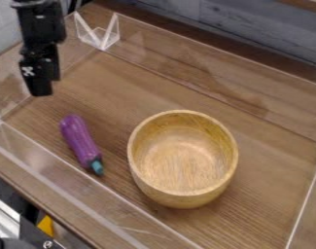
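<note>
My black gripper (38,76) hangs at the upper left over the wooden table, its fingers apart with nothing between them. Below and to the right of it a purple eggplant (80,142) lies lengthwise near the front left. A yellow bowl (181,187) stands empty at the lower right, beside the eggplant and apart from it.
A clear plastic corner piece sits at the back left behind the gripper. The back and right of the table (238,68) are otherwise clear. The table's front left edge runs diagonally at the lower left.
</note>
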